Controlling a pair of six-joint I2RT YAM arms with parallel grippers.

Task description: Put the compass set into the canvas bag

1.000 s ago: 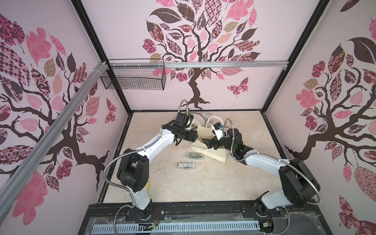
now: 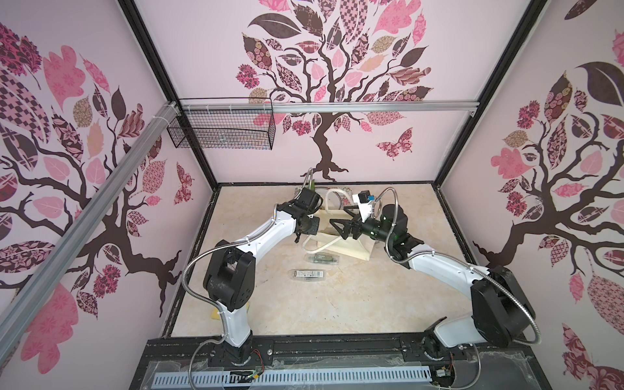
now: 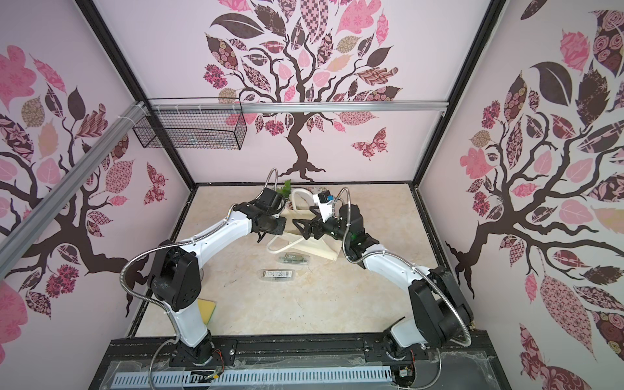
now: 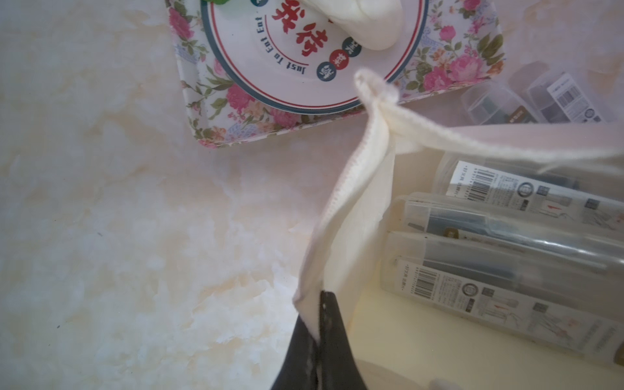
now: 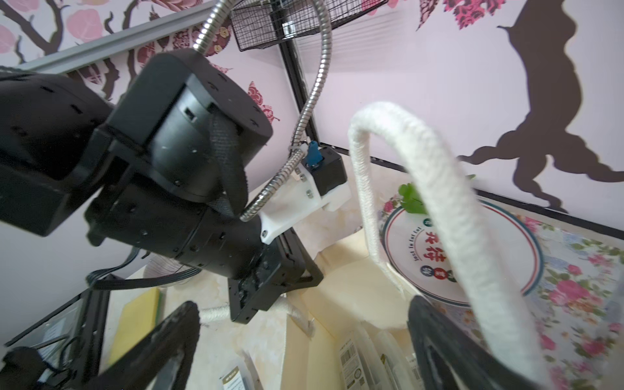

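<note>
The cream canvas bag [image 2: 354, 249] stands mouth-up behind the middle of the table, tilted in the top views. My left gripper is shut on the thin edge of its left side wall. Several clear compass set cases [image 4: 494, 302] lie inside the bag. Two more compass set cases, a nearer one [image 2: 307, 275] and a farther one [image 2: 323, 258], rest on the table in front of it. My right gripper stands open over the bag's right part, its fingers [image 5: 162, 354] wide apart with nothing between them.
Behind the bag is a floral tray [image 4: 234, 126] with a round plate [image 5: 422, 266]. Two small clear cases [image 4: 497, 104] show beside the tray. The bag's rope handle [image 5: 429, 149] arches close to my right gripper. The front of the table is mostly clear.
The right gripper's fingers have spread apart and it has shifted slightly left. The bag has slid a little left and back, and its front handle now lies out to the left.
</note>
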